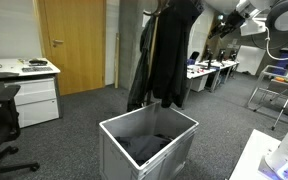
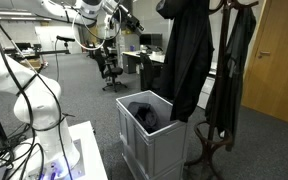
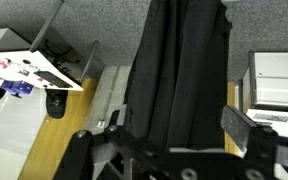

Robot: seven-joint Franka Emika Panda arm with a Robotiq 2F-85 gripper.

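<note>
Dark garments (image 1: pixel 171 55) hang from a wooden coat rack (image 2: pixel 221 75) beside a grey bin (image 1: pixel 134 165). Inside the bin lies a crumpled dark cloth (image 1: pixel 152 147). My gripper (image 1: pixel 216 30) is held high to the right of the garments in exterior view 1, apart from them; exterior view 2 puts it at upper left of the rack. Seen from the wrist, dark fabric (image 3: pixel 189 70) fills the middle, beyond the spread fingers (image 3: pixel 239 127). The fingers stand open, and nothing appears gripped.
A white desk with drawers (image 1: pixel 34 95) and a black chair (image 1: pixel 2 125) are at the left in exterior view 1. A metal rack (image 1: pixel 279 90) stands at the right. Open carpet (image 1: pixel 79 125) lies left of the bin.
</note>
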